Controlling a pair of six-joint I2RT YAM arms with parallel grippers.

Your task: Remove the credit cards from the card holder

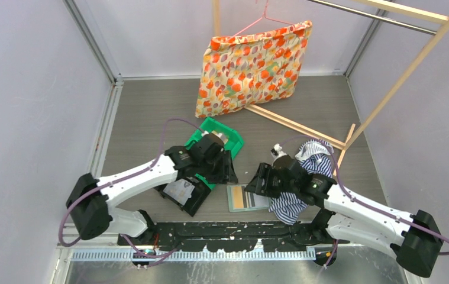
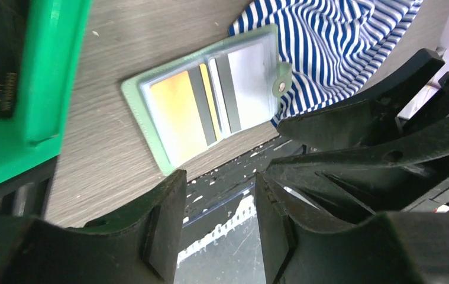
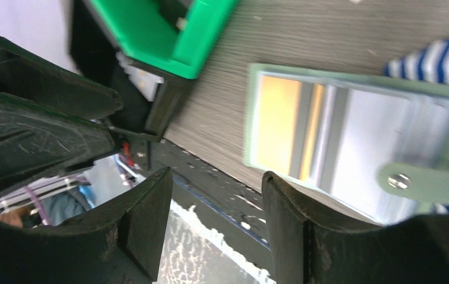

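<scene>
The card holder (image 2: 145, 127) lies open and flat on the floor, a pale green case with clear sleeves. In its left half a gold card (image 2: 178, 112) shows beside dark stripes; a white card (image 2: 252, 83) fills the right half. A snap tab (image 3: 400, 180) is at its right edge. My left gripper is over the floor at the holder's upper left, its fingers apart and empty. Close to the holder, the right gripper stands open with nothing between its fingertips. From above, the right gripper (image 1: 252, 188) hides part of the holder.
A green basket (image 1: 235, 144) and a black box (image 1: 195, 201) stand left of the holder, partly under the left arm. Striped cloth (image 1: 290, 207) lies against its right side. Wooden rack bars (image 1: 296, 125) cross the floor behind. The two grippers are close together.
</scene>
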